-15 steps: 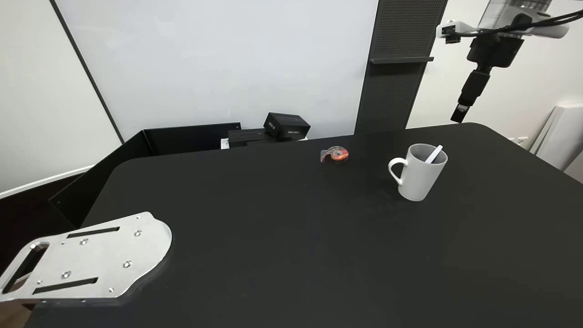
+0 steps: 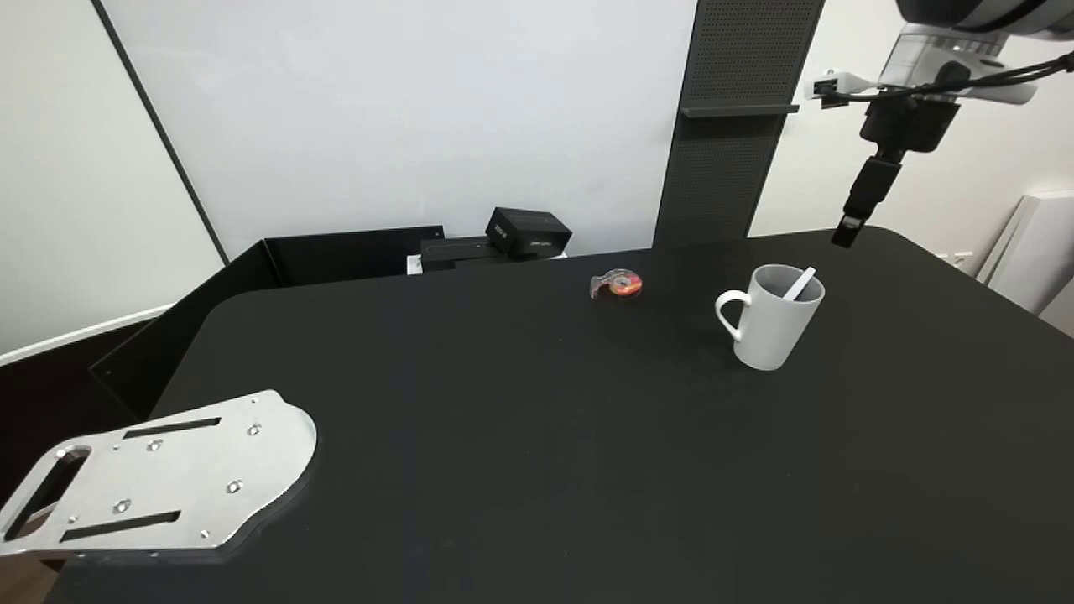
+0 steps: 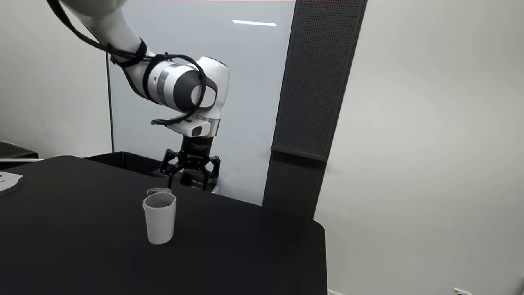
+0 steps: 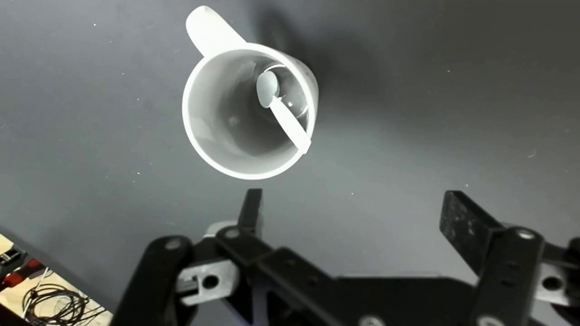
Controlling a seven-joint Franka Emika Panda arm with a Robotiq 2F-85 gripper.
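A white mug (image 2: 773,327) stands upright on the black table, its handle to the left in exterior view 1. Inside it leans a white spoon (image 4: 289,124), bowl down in the mug and handle end resting at the rim. My gripper is open, its fingers wide apart with only bare table showing between them. In the wrist view the mug (image 4: 250,163) lies above and left of the fingertips. Exterior view 1 has the gripper (image 2: 846,233) raised above the table, to the right of the mug and apart from it.
A tape dispenser (image 2: 617,285) with an orange roll lies near the table's back edge, left of the mug. A silver metal plate (image 2: 191,473) occupies the left end. Behind the table sits a black box (image 2: 529,232). Most of the table's middle is bare.
My gripper has come down slightly in exterior view 1. The mug, spoon, tape dispenser and plate have stayed in place.
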